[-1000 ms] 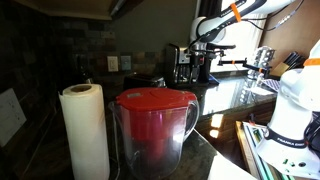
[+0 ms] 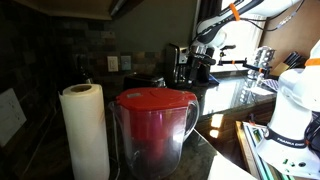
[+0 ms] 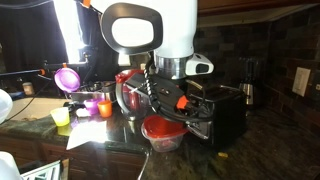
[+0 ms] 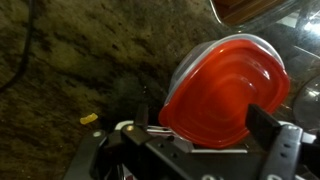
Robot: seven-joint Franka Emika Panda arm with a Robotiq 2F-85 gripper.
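Note:
A clear bowl with a red lid (image 4: 225,92) lies below my gripper in the wrist view. The fingers stand open, their dark tips (image 4: 147,142) overlapping the lid's near edge in the picture; whether they touch it I cannot tell. In exterior view 2 the same lidded bowl (image 3: 163,129) rests on the dark counter, directly below the gripper's black body (image 3: 195,105). The fingertips are hard to make out there. Exterior view 1 shows the white arm (image 2: 285,135) at the right edge and its gripper end in the background.
A red-lidded pitcher (image 2: 158,135) and a paper towel roll (image 2: 87,132) fill the front of exterior view 1. Cups, including an orange one (image 3: 105,108) and a yellow one (image 3: 60,116), stand left in exterior view 2. Bare counter (image 3: 265,150) spreads to the right.
In exterior view 1 my gripper in the background has shifted. The pitcher and the paper towel roll look unmoved.

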